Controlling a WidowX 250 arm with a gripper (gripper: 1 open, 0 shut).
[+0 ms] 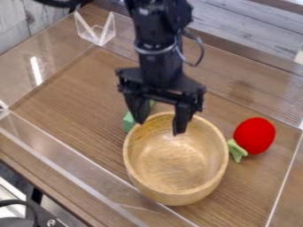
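Note:
My black gripper (159,108) is open above the back rim of a wide tan bowl (175,168), its fingers pointing down with nothing seen between them. A green object (129,121) sits behind the bowl's left side, partly hidden by the gripper. The bowl is empty as far as it shows.
A red round object (254,136) with a green top lies right of the bowl on the wooden table (66,106). The left and back of the table are mostly clear.

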